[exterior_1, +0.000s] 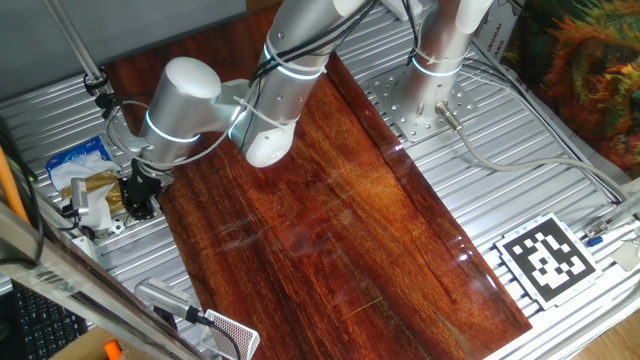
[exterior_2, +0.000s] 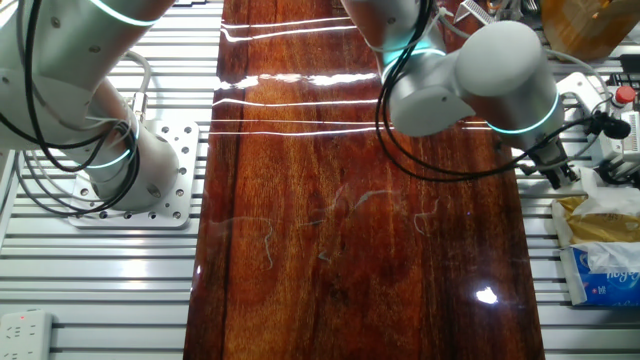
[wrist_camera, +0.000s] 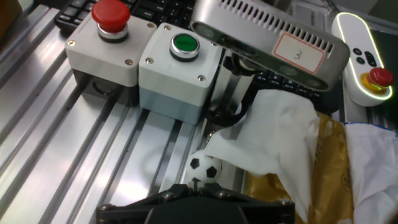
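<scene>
In the wrist view my gripper points at a small black-and-white football (wrist_camera: 204, 167), and its fingertips meet at the picture's lower middle. The fingers look shut. The ball shows just beyond the tips, overlapping their outline; whether they touch it or pinch some thin part of it cannot be made out. In exterior view 1 the gripper (exterior_1: 143, 200) is low past the wooden board's left edge, beside the tissue packs. Exterior view 2 has the gripper (exterior_2: 560, 178) at the right, partly behind the arm; the ball cannot be made out there.
White tissue (wrist_camera: 273, 134) from a gold pack (wrist_camera: 333, 165) reaches close to the ball. A camera (wrist_camera: 270, 43) on a post, a green-button box (wrist_camera: 177, 68) and a red-button box (wrist_camera: 106, 56) stand beyond. The wooden board (exterior_1: 330, 240) is bare.
</scene>
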